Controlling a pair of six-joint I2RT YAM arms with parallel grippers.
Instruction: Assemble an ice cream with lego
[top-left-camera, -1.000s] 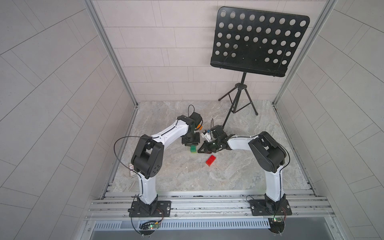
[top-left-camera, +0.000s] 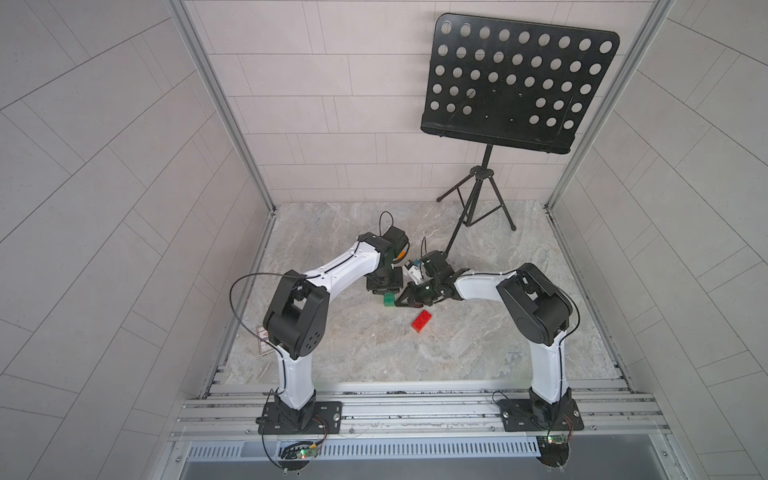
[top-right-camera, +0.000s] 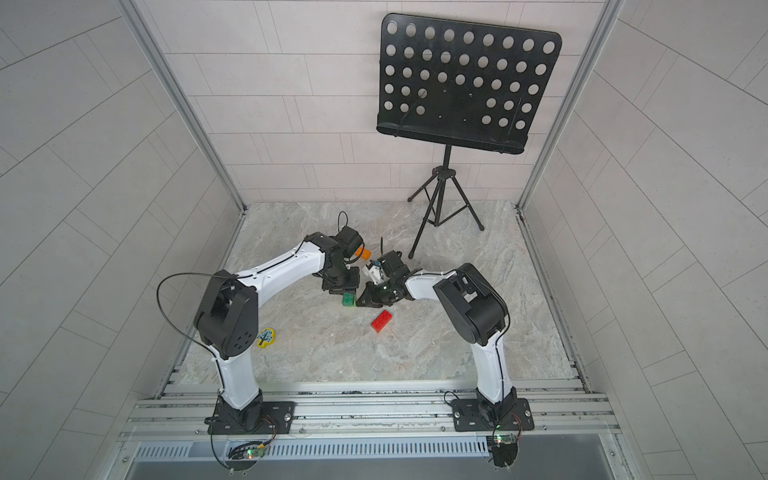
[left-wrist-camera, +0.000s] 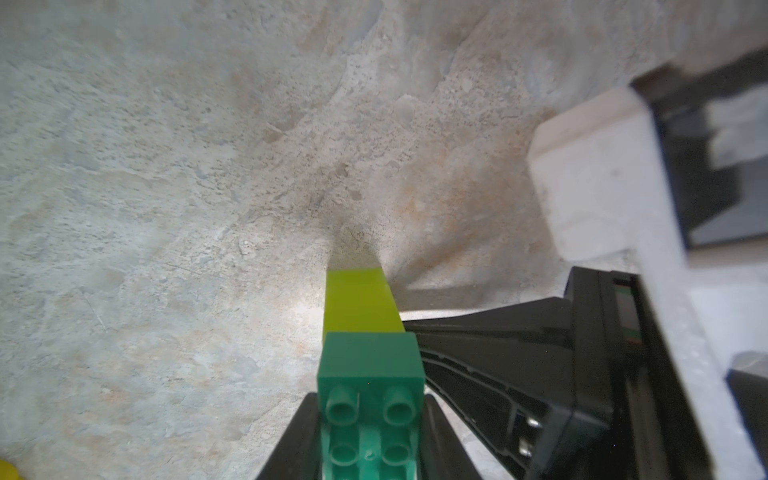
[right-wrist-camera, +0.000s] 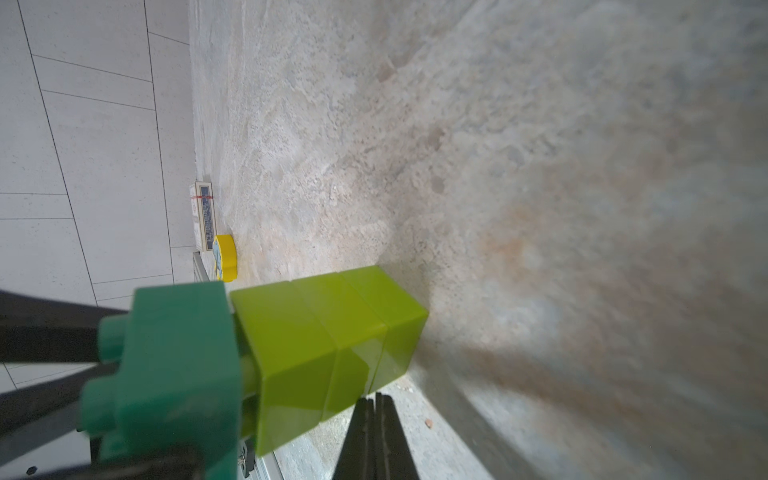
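My left gripper is shut on a teal brick (left-wrist-camera: 369, 356), which sits over a column of lime-green bricks (left-wrist-camera: 358, 296) standing on the floor. In the right wrist view the teal brick (right-wrist-camera: 176, 360) is at the top end of that lime column (right-wrist-camera: 336, 336); whether it is fully seated I cannot tell. My right gripper is shut with nothing visible between its fingers, pointing at the side of the lime bricks, very near or touching them.
A red brick (top-left-camera: 421, 321) lies just in front of the grippers. Orange pieces (top-right-camera: 363, 253) are partly hidden behind them. A yellow object (top-right-camera: 265, 336) lies at front left, and a black music stand (top-right-camera: 448, 80) stands at the back right.
My left gripper and the teal brick have moved slightly right and toward the front, toward my right gripper, which looks unchanged.
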